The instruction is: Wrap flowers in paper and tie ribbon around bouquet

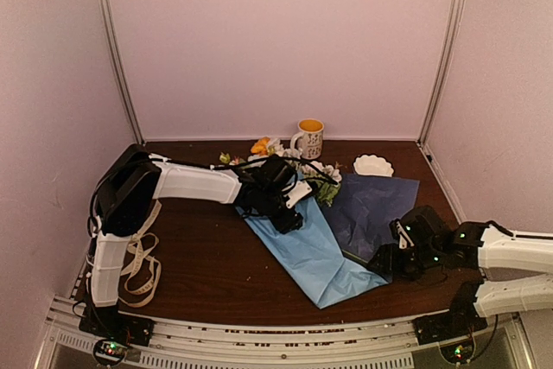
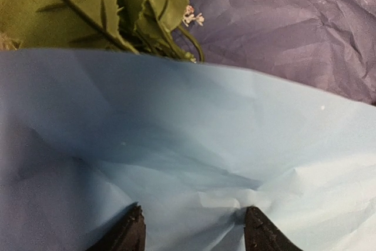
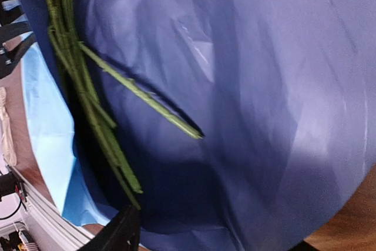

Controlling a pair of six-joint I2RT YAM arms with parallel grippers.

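The bouquet's leaves and pale flowers (image 1: 327,181) lie near the back of the table. Its green stems (image 3: 88,104) run over dark blue wrapping paper (image 3: 252,86) in the right wrist view. Light blue paper (image 1: 311,252) folds across from the left, its edge below the leaves (image 2: 70,10) in the left wrist view. Over this paper stands my left gripper, fingers apart, with light blue paper showing between them. My right gripper (image 1: 378,264) is at the papers' front right corner. Its fingers (image 3: 126,233) are part open, with dark paper visible between them.
A mug (image 1: 309,139) stands behind the bouquet, and a white scalloped dish (image 1: 372,166) lies at the back right. A pale ribbon (image 1: 143,261) is heaped at the left. Bare table (image 1: 216,270) shows at front left.
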